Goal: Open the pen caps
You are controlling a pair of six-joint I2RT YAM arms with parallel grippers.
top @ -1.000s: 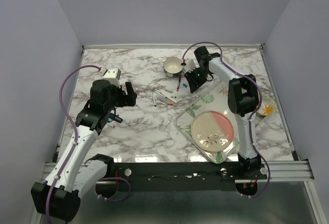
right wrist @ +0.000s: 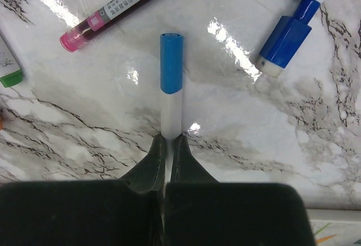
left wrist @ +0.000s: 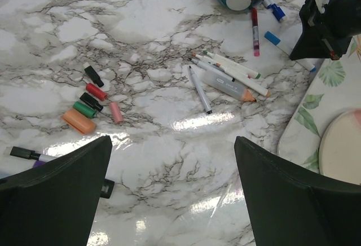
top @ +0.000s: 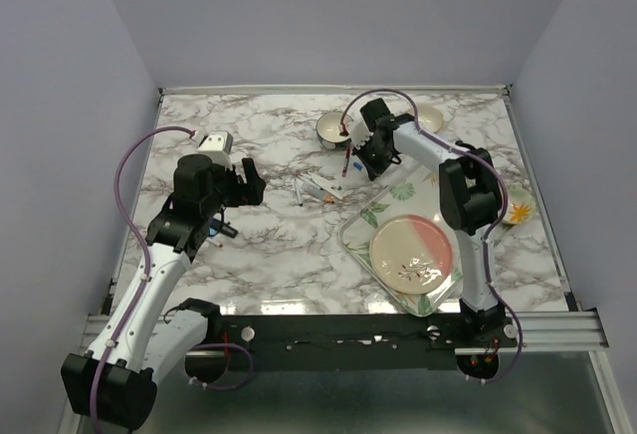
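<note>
A white pen with a blue cap [right wrist: 171, 62] lies between the fingertips of my right gripper, which is shut on its white barrel; the cap points away from the fingers. The same pen [left wrist: 280, 44] shows at the upper right of the left wrist view, partly behind the right gripper. My left gripper stands open above bare marble. Past its fingers lie uncapped pens, among them a grey pen [left wrist: 200, 89] and a thick orange-ended marker [left wrist: 228, 86]. A dark red pen [right wrist: 121, 7] and a blue-capped marker [right wrist: 285, 42] lie near the held pen.
Loose caps, such as an orange cap [left wrist: 78, 121] and a green cap [left wrist: 84, 109], lie on the left. A bowl [top: 330, 132] stands at the back. The leafy tray [top: 356, 234] with a round plate [top: 383, 255] fills the right. Front-centre marble is clear.
The right gripper has moved left to the blue-capped pen and closed on its barrel. The left arm has barely shifted.
</note>
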